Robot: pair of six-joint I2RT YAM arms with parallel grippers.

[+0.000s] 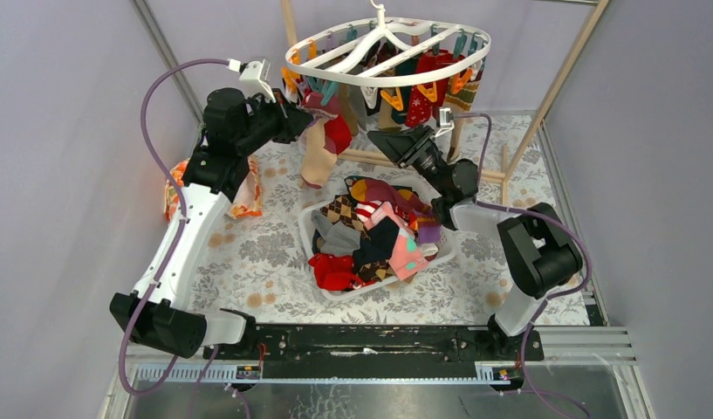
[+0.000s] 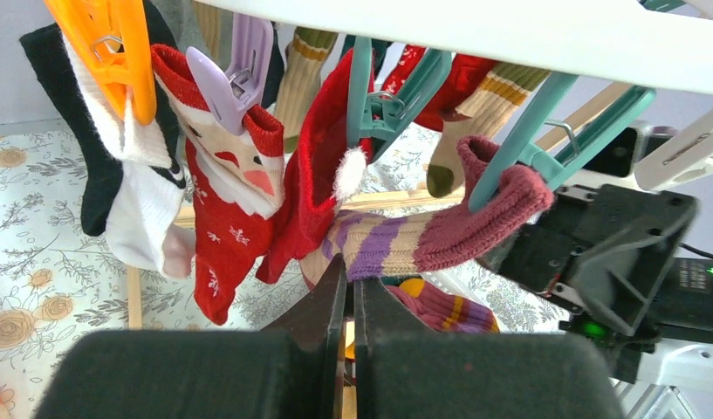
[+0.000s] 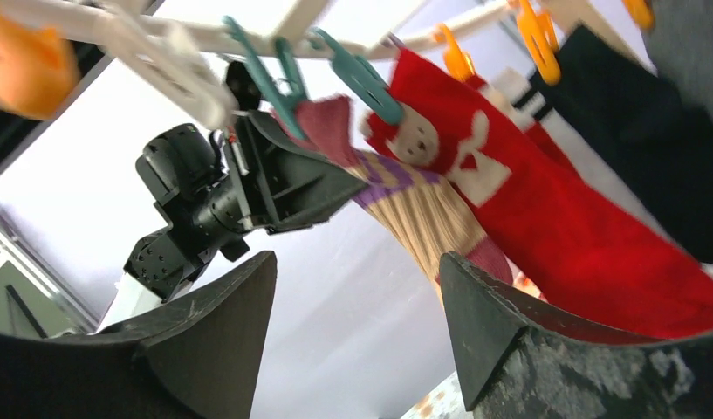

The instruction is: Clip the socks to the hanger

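Note:
My left gripper [image 1: 298, 122] is shut on a striped sock [image 2: 396, 234], cream and purple with a pink cuff, whose top reaches up into a teal clip [image 2: 501, 166] on the white hanger [image 1: 387, 78]; whether the clip bites it is hard to tell. The sock's lower part hangs below the gripper. My right gripper is open and empty, below and right of that sock, facing the hanging socks [image 3: 553, 218].
A white bin [image 1: 305, 236] of loose socks sits in the middle below the hanger. An orange-patterned item [image 1: 246, 196] lies at the left. Wooden frame posts [image 1: 566, 65] stand behind; the floor right of the bin is clear.

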